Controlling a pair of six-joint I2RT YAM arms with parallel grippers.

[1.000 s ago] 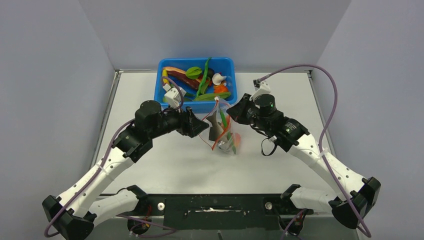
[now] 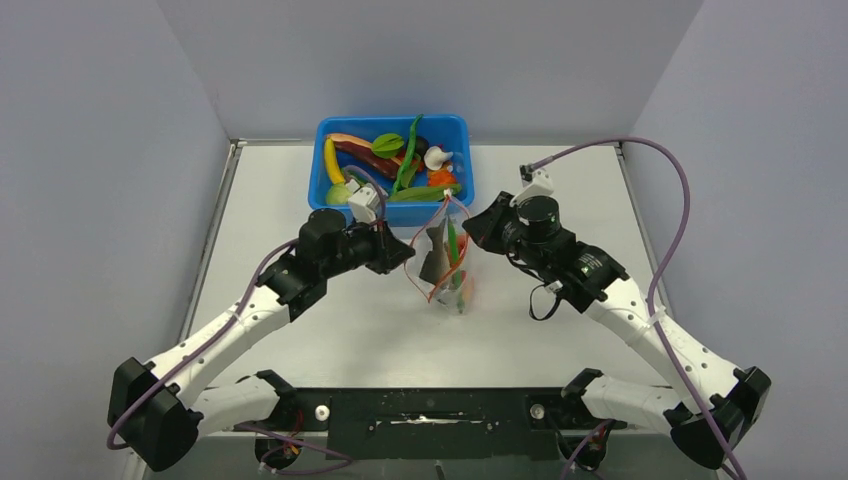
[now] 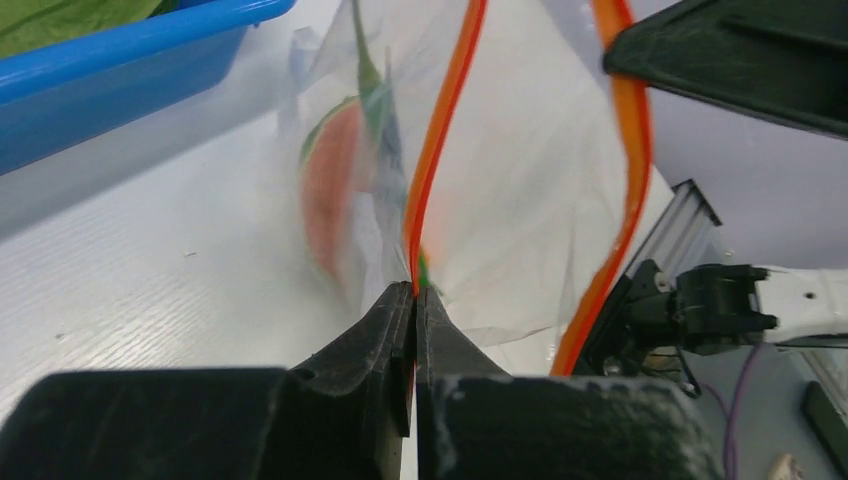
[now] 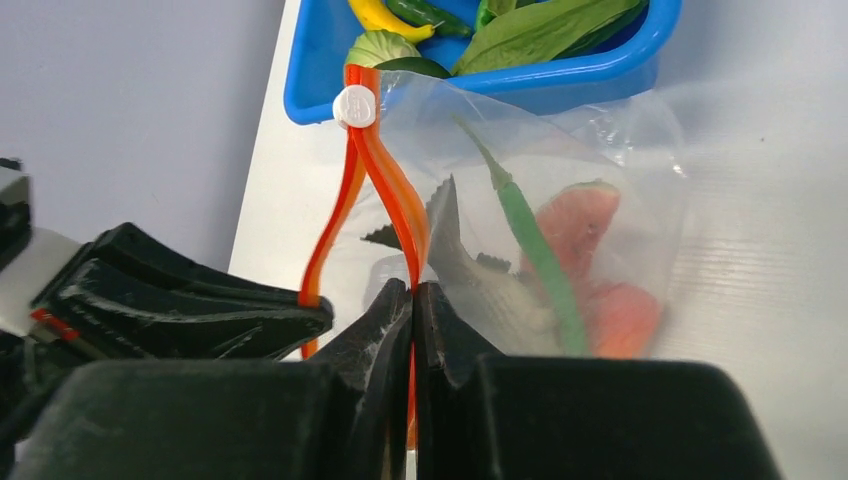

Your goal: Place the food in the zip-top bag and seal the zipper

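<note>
The clear zip top bag (image 2: 440,262) stands with its orange-edged mouth spread between both arms. Inside it are a grey fish (image 4: 480,275), a long green pepper-like piece (image 4: 540,250) and red food pieces (image 4: 580,225). In the left wrist view my left gripper is shut on one orange zipper strip (image 3: 440,140). My right gripper pinches the opposite strip (image 4: 398,195), its fingers shut. A white slider (image 4: 355,106) sits at the bag's far top corner, where the strips meet.
Behind the bag, very close to it, is a blue bin (image 2: 465,150) of toy food, with a yellow banana (image 2: 332,160) and a white garlic-like piece (image 2: 437,157). White table (image 2: 400,350) lies clear in front and at both sides.
My left gripper has moved right to the bag's near-left rim and is now closed on it. The right arm has shifted slightly right, and the bag mouth with it.
</note>
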